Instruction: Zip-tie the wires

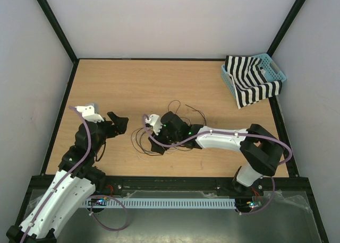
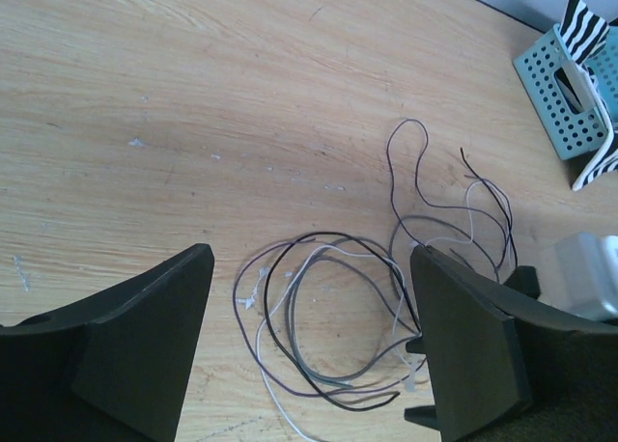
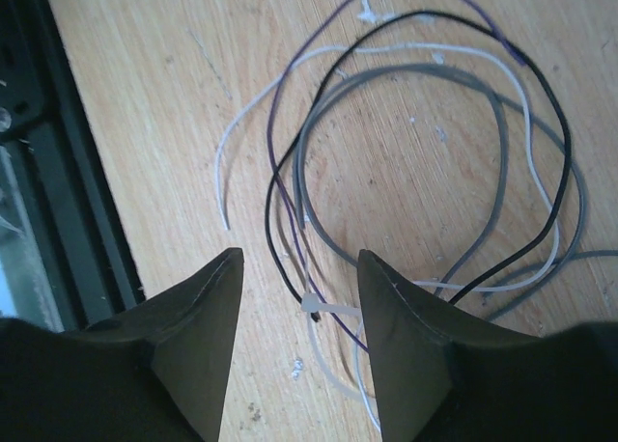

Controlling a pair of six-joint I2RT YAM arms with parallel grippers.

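Observation:
Black, purple, grey and white wires lie in loose loops on the table, also seen as wires (image 2: 273, 338) in the left wrist view. A pale translucent zip tie (image 3: 311, 303) is at the lower edge of the loops, near black and purple wires; whether it fully encircles them I cannot tell. Over this spot is my right gripper, its fingers part open with the zip tie showing between and below them, not clamped. My left gripper stands open and empty, left of the loops in the top view (image 1: 123, 124).
At the back right stands a light blue basket (image 1: 228, 79) with a black-and-white striped cloth (image 1: 249, 83) hanging over it. The back and left of the wooden table (image 1: 138, 81) are otherwise clear. A black frame edge (image 3: 82, 162) runs close to the right gripper.

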